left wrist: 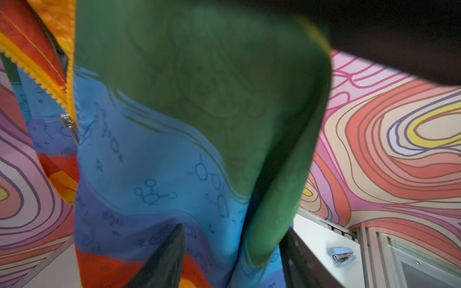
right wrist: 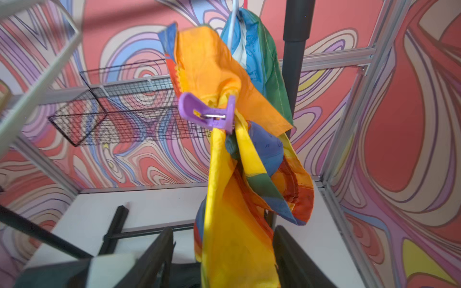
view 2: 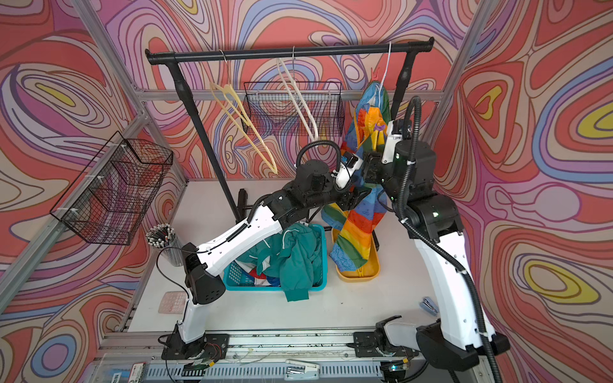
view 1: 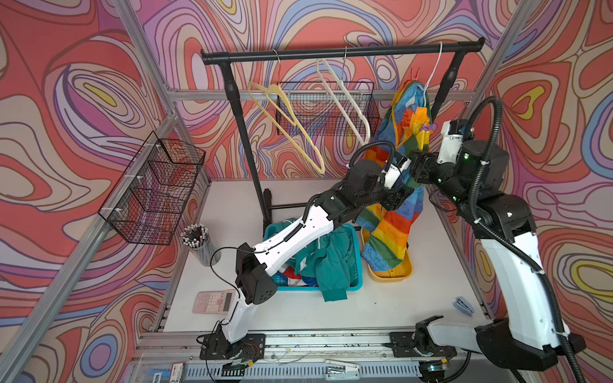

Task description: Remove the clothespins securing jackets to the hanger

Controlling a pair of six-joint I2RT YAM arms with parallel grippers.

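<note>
A rainbow jacket (view 1: 402,220) hangs at the right end of the rack on a white hanger (view 1: 435,67). A purple clothespin (right wrist: 211,114) is clipped on the jacket's upper front, above the right gripper in the right wrist view. That gripper's fingers (right wrist: 156,259) stand apart in front of the orange and yellow cloth, not touching the pin. In the left wrist view, the left gripper is part open before the jacket's blue and green cloth; whether cloth lies between its fingers is unclear. Both top views show the two grippers close together at the jacket's middle.
Empty yellow (view 1: 290,127) and white (view 1: 348,105) hangers hang on the black rack. Below stand a teal basket (view 1: 359,268) with green clothing and a yellow bin (view 1: 390,278) under the jacket's hem. A blue stapler (view 1: 463,306) lies front right.
</note>
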